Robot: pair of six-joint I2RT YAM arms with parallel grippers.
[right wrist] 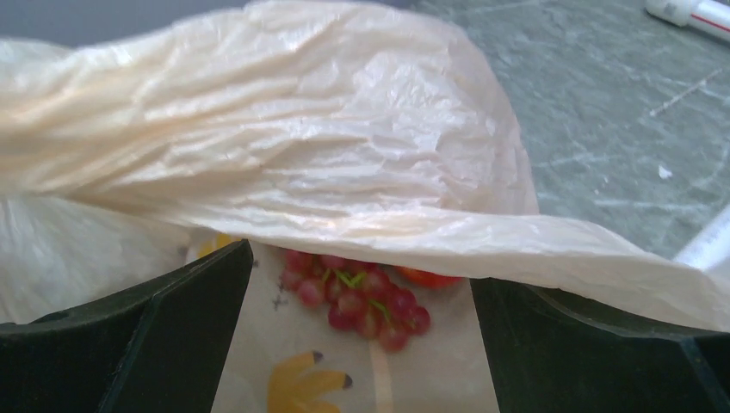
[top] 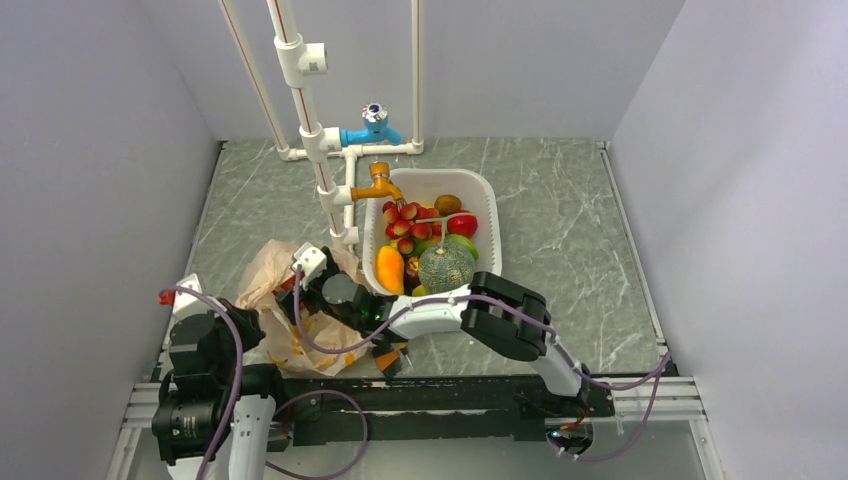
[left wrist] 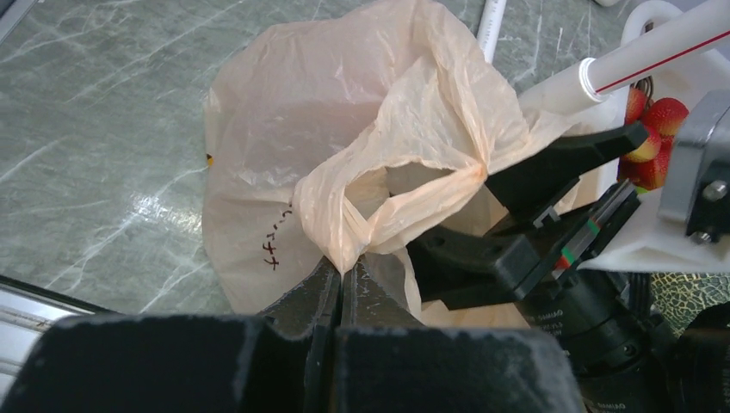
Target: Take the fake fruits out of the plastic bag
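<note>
The thin, pale plastic bag (left wrist: 310, 103) lies on the counter at the left, its mouth facing my right arm. My left gripper is shut on a gathered fold of the bag's rim. At the mouth, my right gripper stands open, nothing gripped. Between its spread fingers, deeper inside, the right wrist view shows red grapes (right wrist: 361, 305) and, printed on the bag, yellow bananas (right wrist: 301, 383). Part of a red-orange fruit (right wrist: 426, 277) peeks out behind the grapes. A drooping upper fold of the bag hides whatever lies farther back.
A white basket (top: 487, 200) full of fruits stands right of the bag. White pipes (top: 325, 180) with an orange tap (top: 380, 185) rise close behind the right gripper. The counter's right side (top: 560, 250) is clear.
</note>
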